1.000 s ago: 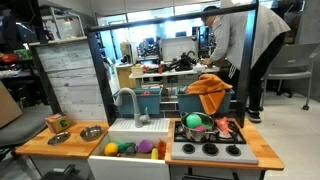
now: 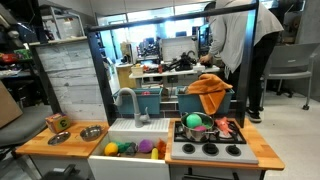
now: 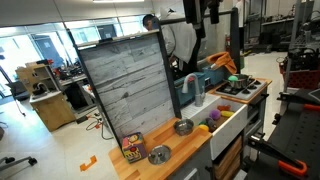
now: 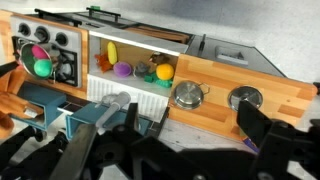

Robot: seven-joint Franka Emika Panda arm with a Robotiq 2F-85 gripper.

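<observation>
High over the counter, my gripper points down, its dark fingers wide apart in the wrist view with nothing seen between them. Exterior view 2 shows the gripper (image 3: 205, 18) at the top, well clear of everything below. Several colourful toy foods (image 4: 140, 66) lie in the white sink (image 2: 120, 164). On the wooden counter beside it rest a metal pan (image 4: 188, 94) and a second round metal dish (image 4: 245, 97). A pot (image 2: 196, 127) on the stove holds a green item (image 2: 193, 120) and a pink one (image 4: 39, 52).
A grey faucet (image 2: 134, 105) rises behind the sink. Behind the stove, an orange cloth (image 2: 207, 90) drapes over a teal bin (image 2: 188, 103). A small box (image 3: 134, 147) stands at the counter's end, near the wood-plank panel (image 2: 78, 75). Dark frame posts border the workspace.
The person in the background has shifted, with the head now out of view at the top. The counter items look unmoved, but the arm has moved.
</observation>
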